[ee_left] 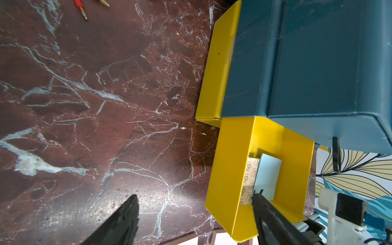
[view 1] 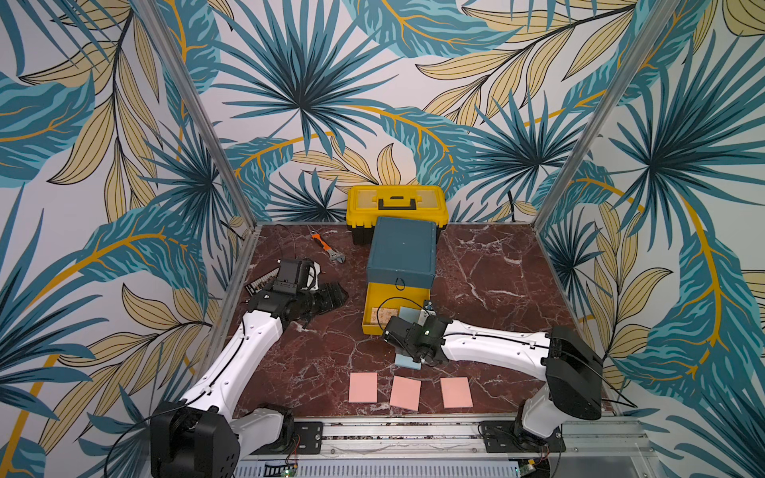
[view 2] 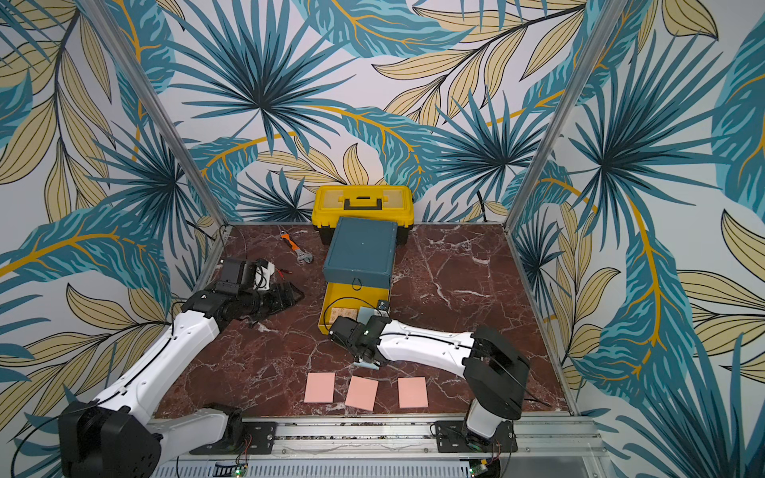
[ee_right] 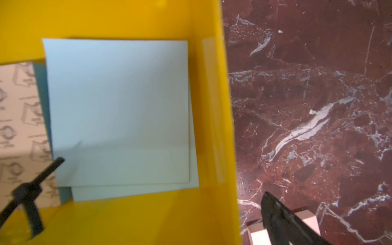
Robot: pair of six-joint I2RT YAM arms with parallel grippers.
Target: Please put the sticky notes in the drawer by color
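Note:
In the yellow drawer (ee_right: 206, 134), pulled out below the blue cabinet (view 1: 402, 251), patterned pinkish notes (ee_right: 20, 134) lie left and stacked light blue notes (ee_right: 122, 110) lie right. A light blue note (view 1: 408, 361) is partly visible on the table in front, under my right arm. Pink notes (view 1: 363, 388) lie in a row near the front edge. My right gripper (view 1: 394, 338) is at the drawer's front; one finger (ee_right: 281, 216) shows outside its right wall, the other is hidden. My left gripper stands apart, left of the drawer, open and empty.
Behind the cabinet stands a yellow toolbox (view 1: 398, 205). An orange-handled wrench (view 1: 327, 247) lies at the back left. A thin black tie (ee_right: 28, 192) crosses the drawer's front left. The table's right side is clear.

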